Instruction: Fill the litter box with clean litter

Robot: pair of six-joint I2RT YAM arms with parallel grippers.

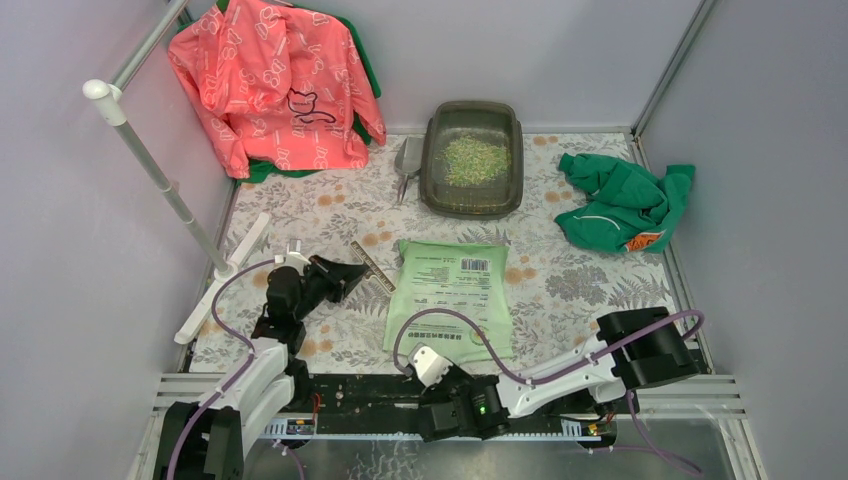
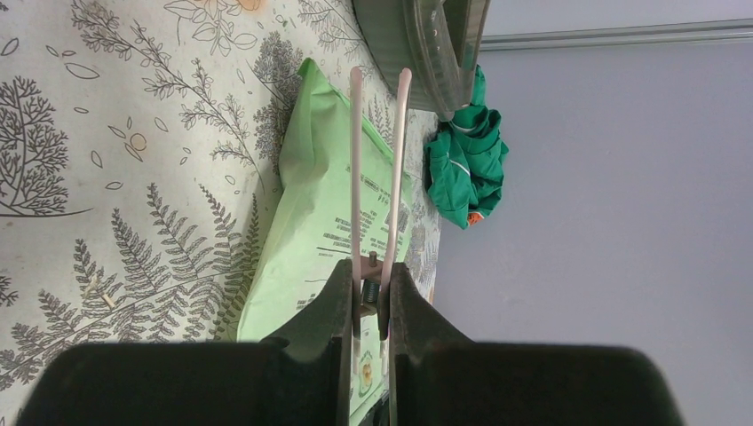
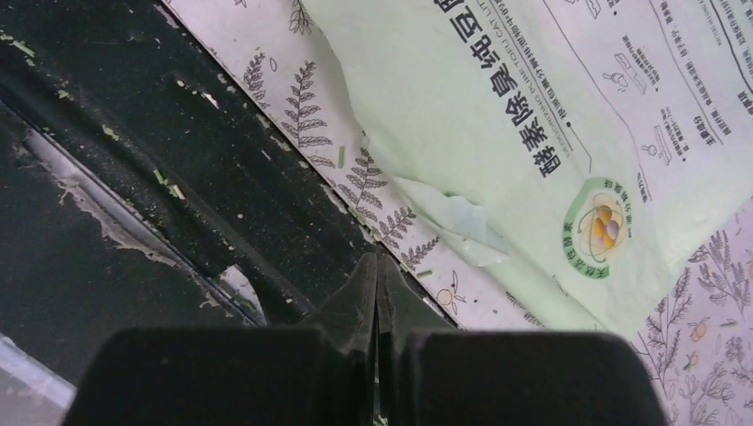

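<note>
The grey litter box (image 1: 471, 190) holds a shallow spread of green pellets at the back. In front lies the pale green litter bag (image 1: 450, 290), with a crumpled edge (image 3: 453, 222) in the right wrist view. My left gripper (image 1: 355, 275) is shut on a long pale two-pronged tool (image 2: 396, 169), held left of the bag. My right gripper is shut, nothing visible between its fingers, at the front edge beside the bag's lower end.
A metal scoop (image 1: 408, 160) lies left of the box. Pink clothing (image 1: 260, 90) is at back left, green clothing (image 1: 625, 205) at right. A white stand (image 1: 200, 300) occupies the left side. The right-front table has some free room.
</note>
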